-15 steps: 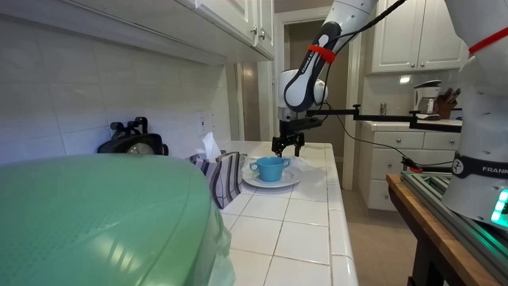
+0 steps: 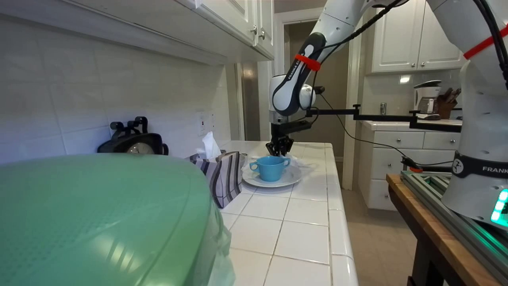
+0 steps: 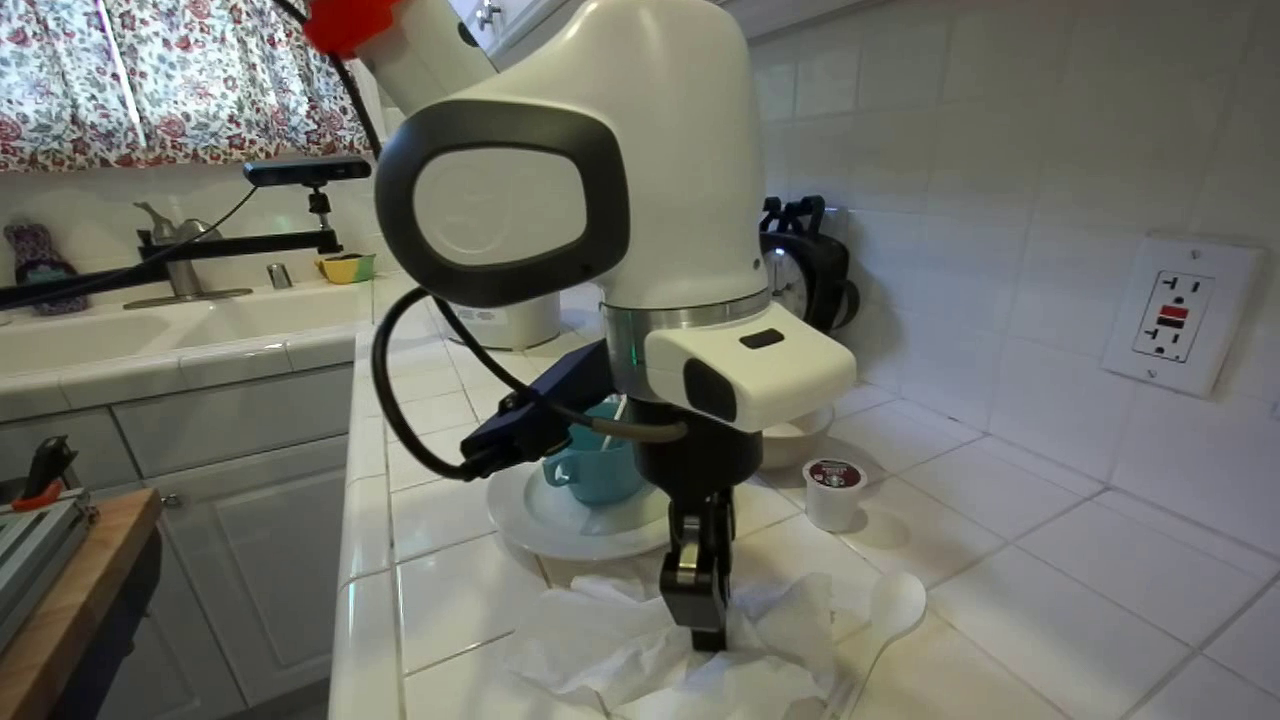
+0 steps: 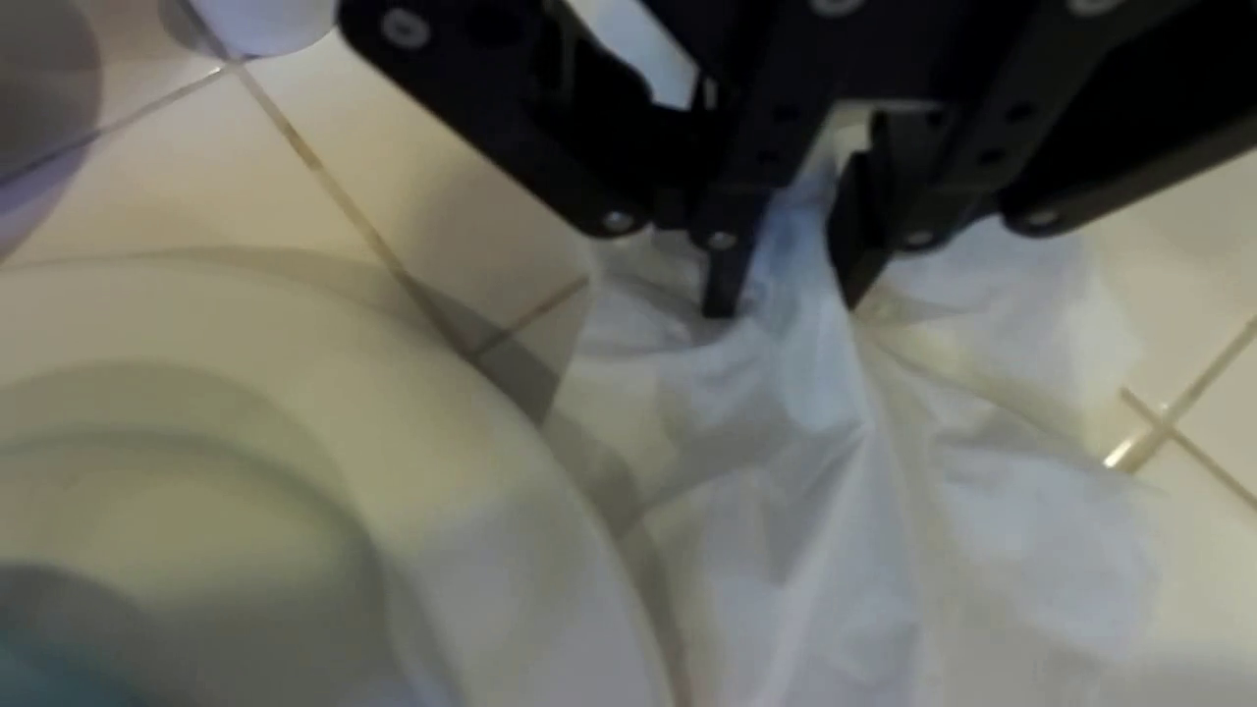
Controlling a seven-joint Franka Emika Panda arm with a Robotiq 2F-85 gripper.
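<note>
A crumpled white tissue point(image 3: 576, 648) lies on the tiled counter, spread beneath my gripper point(image 3: 702, 630). In the wrist view the fingers point(image 4: 725, 277) reach down into the tissue point(image 4: 848, 542), and a fold of it rises between them. The fingers stand partly open, with a gap still showing on the way down to the tips. From exterior view 1, the gripper point(image 2: 279, 147) is low behind the blue cup point(image 2: 270, 169), its tips hidden by the cup.
The cup stands on a white plate point(image 3: 528, 522) close beside the gripper. A coffee pod point(image 3: 834, 494), a white bowl point(image 3: 801, 440) and a white spoon point(image 3: 897, 604) lie towards the wall. A striped tissue box point(image 2: 224, 177) stands nearer exterior view 1, where the front tiles are clear.
My gripper has moved down and to the left in exterior view 1, dropping behind the cup. Its fingers, wide apart before, now appear closer together. Cup and plate have not moved.
</note>
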